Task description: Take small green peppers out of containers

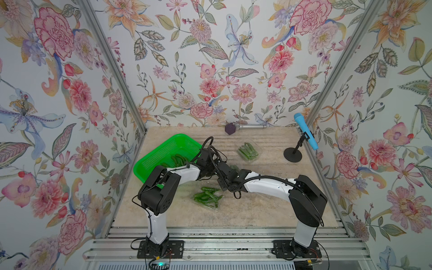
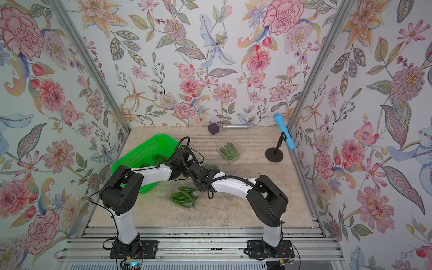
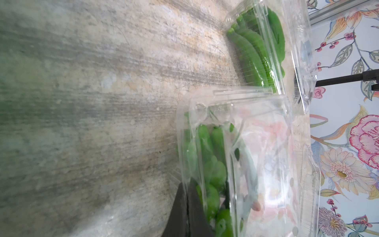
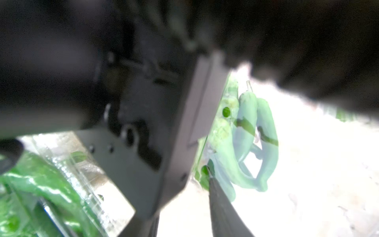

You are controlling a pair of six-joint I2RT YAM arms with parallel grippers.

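Note:
Clear plastic boxes hold small green peppers. In the left wrist view, the pepper box (image 3: 272,158) is close, and my left gripper is shut at its edge; whether a thin rim is between its fingers I cannot tell. The right wrist view shows my right gripper part open, an empty gap between its fingertips, beside pale, overexposed peppers (image 4: 246,122). Both grippers meet near the table's middle, where the arms hide most of the middle box. A green basket (image 1: 155,153) at the left has some peppers (image 1: 179,159) inside.
A box of peppers (image 1: 208,197) lies near the front, and another (image 1: 248,151) farther back. At the back right stands a blue microphone-like object (image 1: 306,130) on a black base. A purple-headed metal tool (image 1: 230,129) lies along the back. The right front of the table is clear.

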